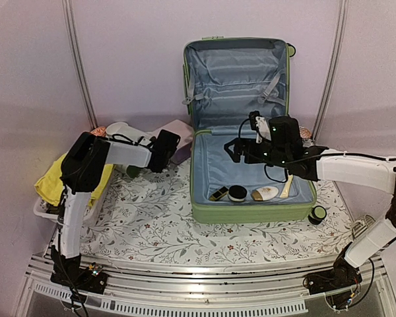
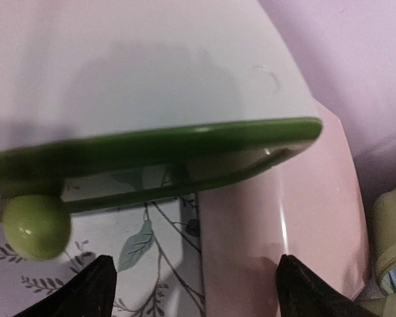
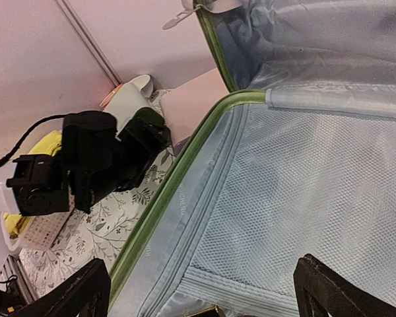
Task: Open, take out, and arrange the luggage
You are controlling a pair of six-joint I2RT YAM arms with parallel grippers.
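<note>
The green suitcase (image 1: 254, 215) stands open with its lid upright; small toiletries, including a round black-edged tin (image 1: 237, 193) and a cream bottle (image 1: 264, 193), lie in its base. My open left gripper is left of the suitcase, low over a white item with green trim (image 2: 152, 92) and a pink item (image 2: 244, 244), with nothing held. My open right gripper hangs over the suitcase's base, where mesh lining (image 3: 303, 191) fills much of the right wrist view.
A white basket (image 1: 47, 212) with a yellow cloth (image 1: 53, 178) stands at the far left. A dark round jar (image 1: 317, 214) lies right of the suitcase. The floral surface in front is clear.
</note>
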